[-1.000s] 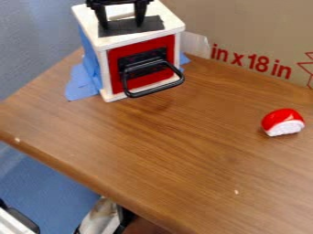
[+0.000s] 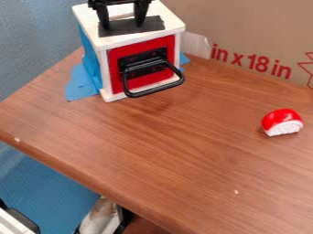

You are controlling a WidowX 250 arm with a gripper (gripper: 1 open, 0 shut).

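At the top left of the camera view the black gripper (image 2: 121,13) hangs just over the dark patch on top of a white box (image 2: 169,41). Its two fingers stand apart, with no object visible between them. The box has a red front (image 2: 123,51) with a black looped handle (image 2: 163,85). At the right of the table lies a red and white object (image 2: 281,120), rounded on top.
The wooden table (image 2: 146,155) is bare between box and red object. Blue material (image 2: 82,84) lies under and behind the box. A cardboard sheet (image 2: 244,46) stands at the back. The table's left edge drops to a blue surface.
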